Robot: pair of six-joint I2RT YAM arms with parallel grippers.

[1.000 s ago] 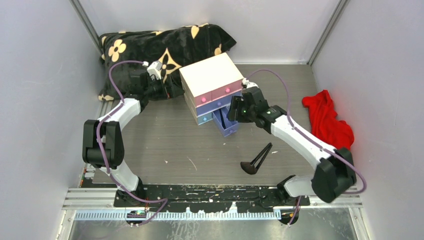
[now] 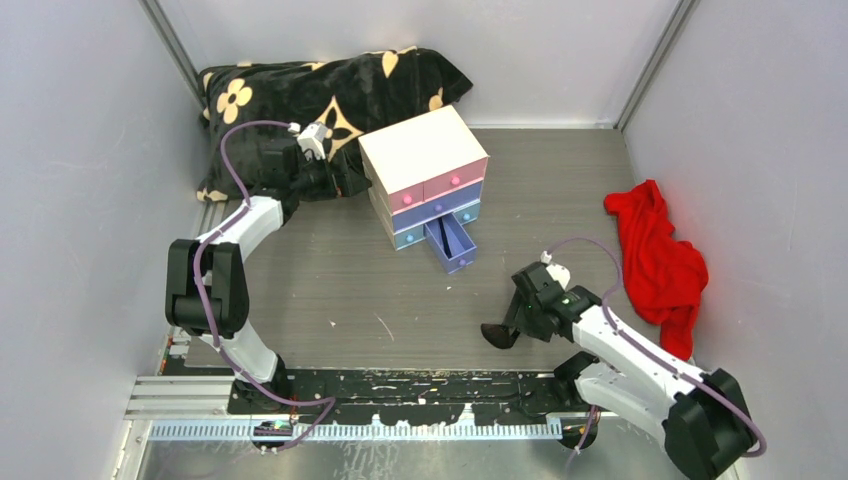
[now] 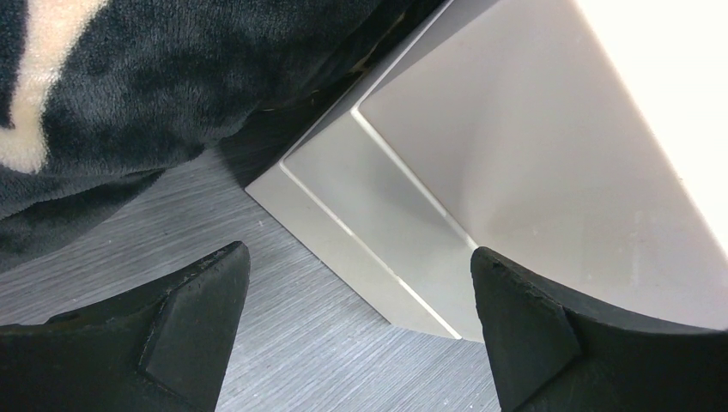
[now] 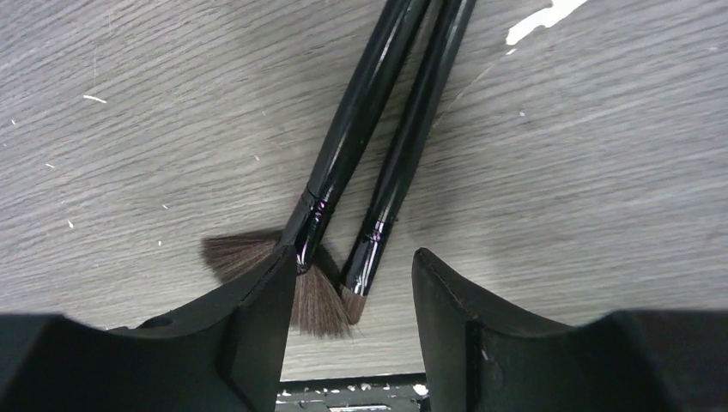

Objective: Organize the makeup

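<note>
Two black makeup brushes [image 4: 352, 124] lie on the grey table, their brown bristles [image 4: 318, 300] toward the front edge. My right gripper is part open, low over them near the bristle ends, with a finger either side. A small cabinet [image 2: 420, 145] has a blue drawer [image 2: 460, 258] pulled out at the lower front, with a dark slender item inside. My left gripper stands open beside the cabinet's pale side, nothing between its fingers.
A dark patterned pillow [image 2: 250, 100] fills the back left. A red cloth [image 2: 655, 260] lies at the right wall. The table between the drawer and the front edge is mostly clear.
My right arm has moved from beside the open drawer down toward the front, over the brushes. The left arm and cabinet look unchanged.
</note>
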